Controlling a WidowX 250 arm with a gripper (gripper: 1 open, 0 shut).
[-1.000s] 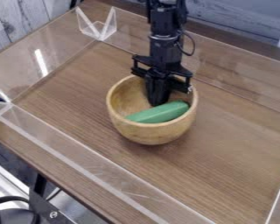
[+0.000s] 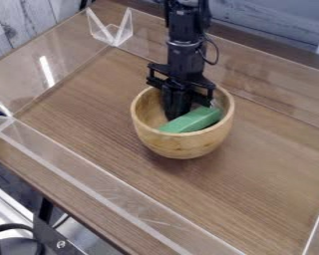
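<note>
A wooden bowl (image 2: 175, 142) stands near the middle of the table. A green elongated object (image 2: 193, 120) lies tilted in its right part. My black gripper (image 2: 178, 103) reaches down from the top into the bowl, just behind and left of the green object. Its fingertips are dark and partly hidden by the bowl and the object, so I cannot see clearly what, if anything, is between them.
The wooden table (image 2: 83, 120) is clear to the left and right of the bowl. A clear V-shaped plastic piece (image 2: 109, 28) stands at the back left. Walls run along the back, and black cables lie at the lower left corner.
The bowl and green object have shifted and turned slightly, the green object now sitting higher in view. The gripper has moved a little to the left.
</note>
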